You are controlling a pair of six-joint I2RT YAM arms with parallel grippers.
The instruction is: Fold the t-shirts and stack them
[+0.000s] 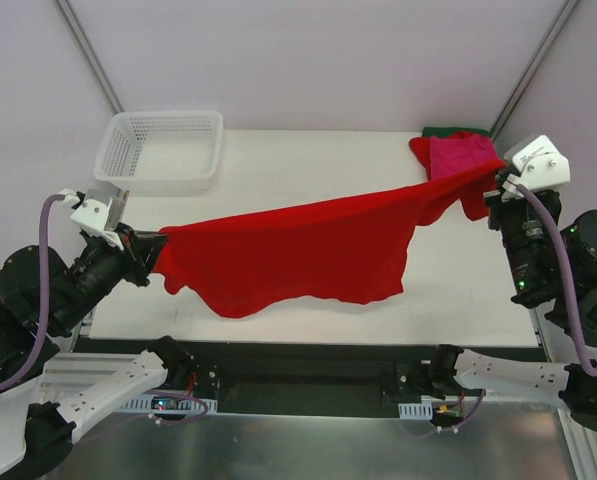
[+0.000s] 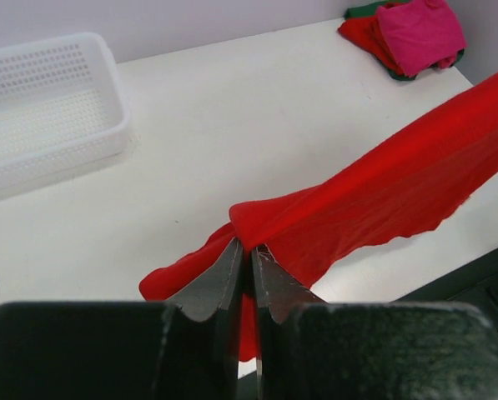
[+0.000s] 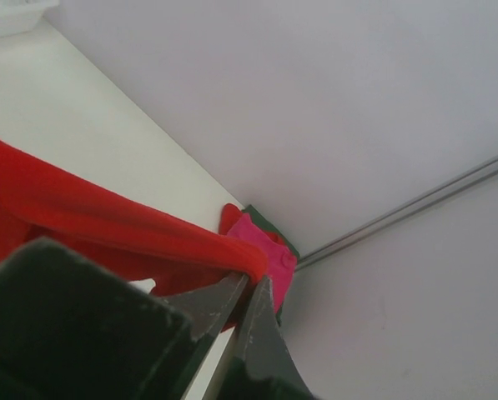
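Note:
A red t-shirt (image 1: pixel 298 255) is stretched between my two grippers above the table, its upper edge nearly straight and its lower part hanging loose. At the left end, my left gripper (image 1: pixel 162 240) is shut on the cloth; the left wrist view shows red fabric (image 2: pixel 274 221) pinched at the fingertips. Higher up on the right, my right gripper (image 1: pixel 498 172) is shut on the other end, and in the right wrist view the bunched cloth (image 3: pixel 249 260) sits between its fingers. A stack of folded shirts, with a pink shirt (image 2: pixel 422 32) on top, lies at the back right.
A white plastic basket (image 1: pixel 215 150) stands at the back left of the white table (image 1: pixel 308 165). Bare table shows between basket and stack. The table's dark front edge (image 1: pixel 308 348) runs below the hanging cloth.

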